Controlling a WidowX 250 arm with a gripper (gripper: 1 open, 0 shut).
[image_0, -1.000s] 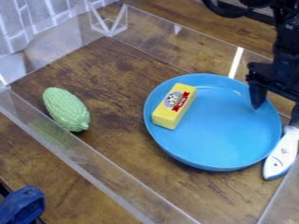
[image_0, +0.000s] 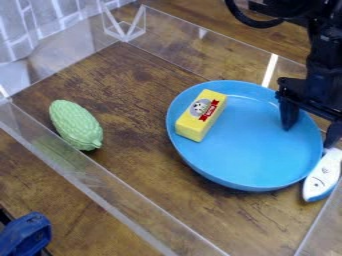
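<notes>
A blue round plate (image_0: 243, 150) holds a yellow box (image_0: 202, 114) on its left part. My black gripper (image_0: 306, 108) is at the plate's right rim; whether its fingers are open or hold anything is hard to tell against the dark shapes. A white object (image_0: 322, 176) lies just outside the plate at the lower right, below the gripper.
A green bitter melon (image_0: 75, 125) lies at the left on the wooden surface (image_0: 107, 80). Clear transparent walls border the area. A blue object (image_0: 24, 236) sits outside at the bottom left. The upper-left floor is clear.
The gripper has moved slightly left over the plate's right edge since a second ago. The other objects look almost unchanged.
</notes>
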